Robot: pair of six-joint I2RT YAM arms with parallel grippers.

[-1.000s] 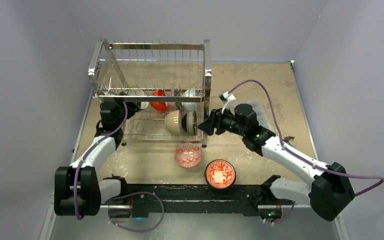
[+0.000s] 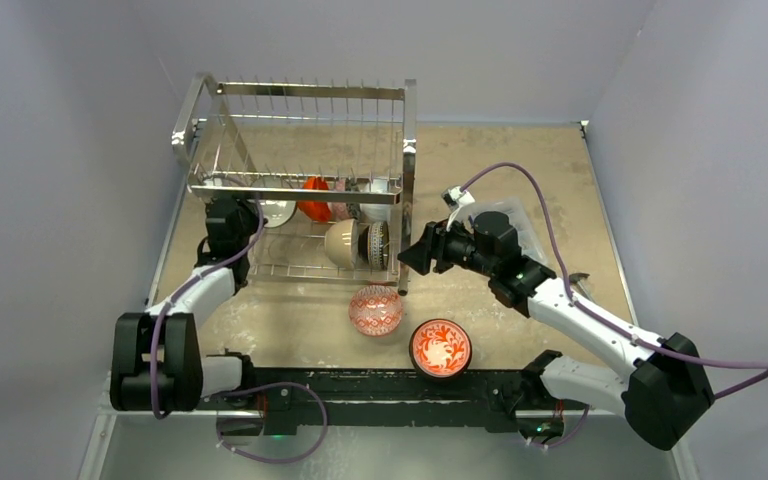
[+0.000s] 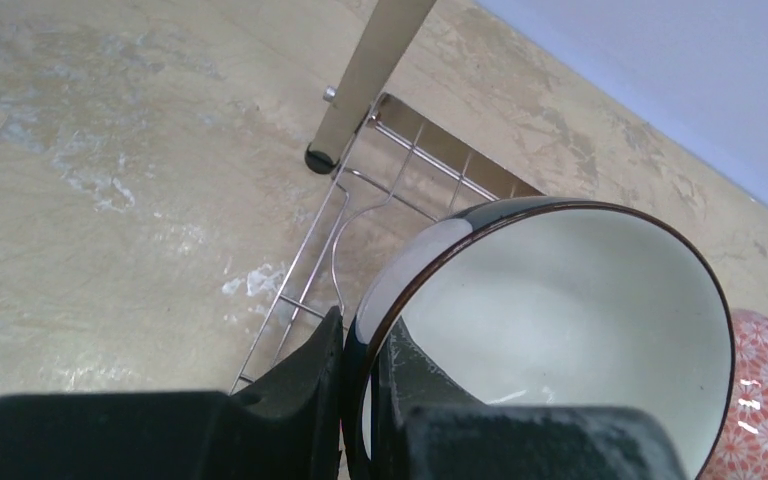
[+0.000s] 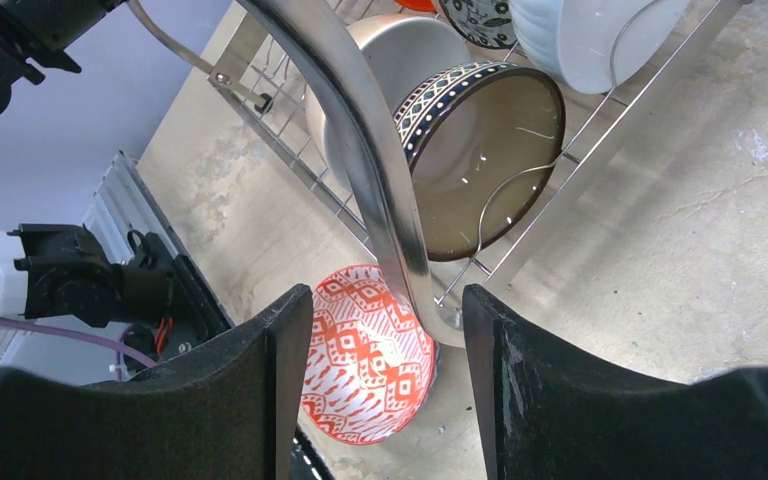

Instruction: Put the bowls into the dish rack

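Note:
A white bowl (image 3: 570,300) with a dark rim tilts on its side, its wall pinched by my left gripper. In the top view this bowl (image 2: 280,214) is at the lower tier's left end, inside the dish rack (image 2: 305,195). My right gripper is at the rack's right front post (image 4: 390,210), which shows between its spread fingers; whether they touch it is unclear. A beige bowl (image 2: 341,244) and a dark patterned bowl (image 2: 378,245) stand on edge in the lower tier. Outside, in front, are a red-and-white bowl (image 2: 375,311) and an orange floral bowl (image 2: 441,347).
Behind these in the rack stand an orange bowl (image 2: 314,200) and a white bowl (image 2: 376,205), with a pink patterned bowl (image 2: 339,207) between. A clear container (image 2: 508,222) is behind the right arm. The rack's upper tier is empty.
Over the last second the rack has shifted slightly left. My left arm has moved a little while keeping the white bowl. The right arm has shifted very slightly; the front bowls stayed put.

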